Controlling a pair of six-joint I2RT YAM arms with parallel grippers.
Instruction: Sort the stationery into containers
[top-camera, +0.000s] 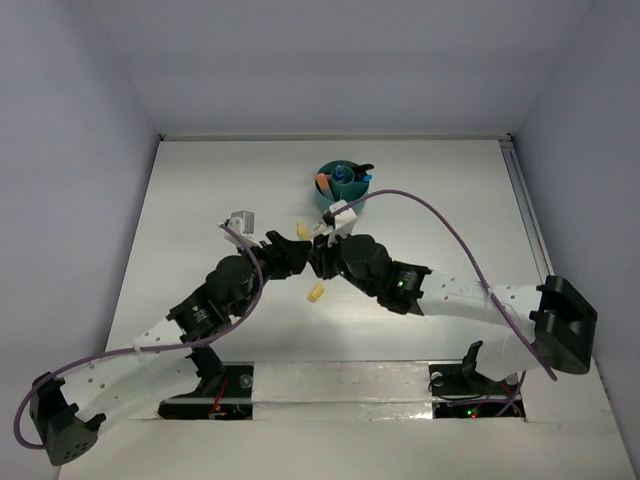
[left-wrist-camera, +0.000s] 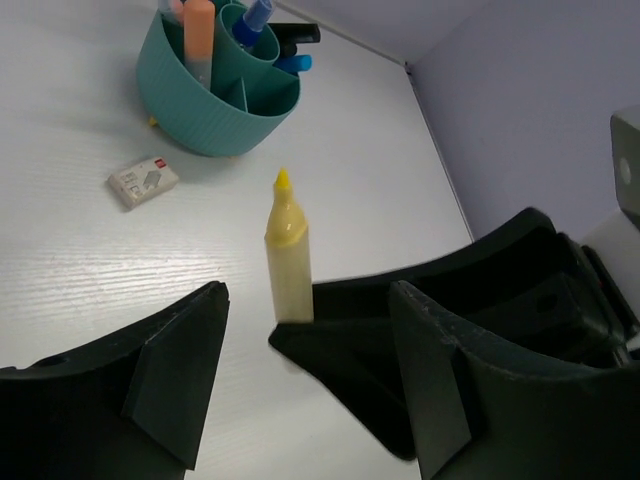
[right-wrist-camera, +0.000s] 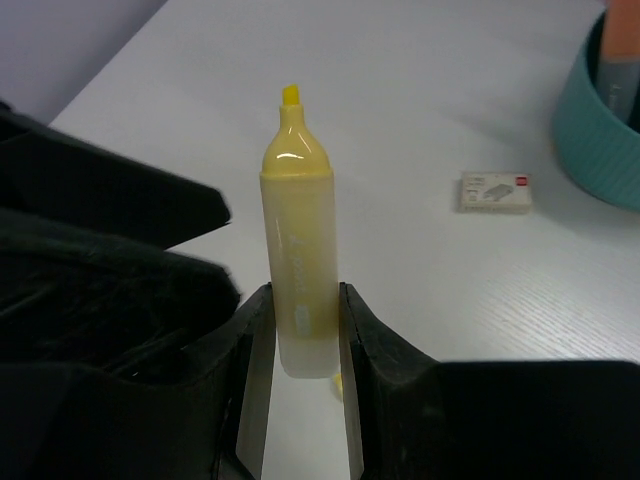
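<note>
A yellow highlighter (left-wrist-camera: 289, 270) (right-wrist-camera: 298, 250) stands upright in my right gripper (top-camera: 320, 255), shut on it near the middle of the table. My left gripper (top-camera: 300, 250) is open just beside it, its two fingers either side of the highlighter in its wrist view, apart from it. A teal organizer (top-camera: 341, 200) (left-wrist-camera: 185, 110) at the back holds pens and markers. A small white printed box (left-wrist-camera: 142, 182) (right-wrist-camera: 495, 192) lies in front of it. Another yellow item (top-camera: 316, 293) lies on the table below the grippers.
The white table (top-camera: 220, 170) is clear at both sides and at the back left. Walls (top-camera: 568, 200) enclose it on the sides and back, with a metal rail (top-camera: 525, 210) along the right edge.
</note>
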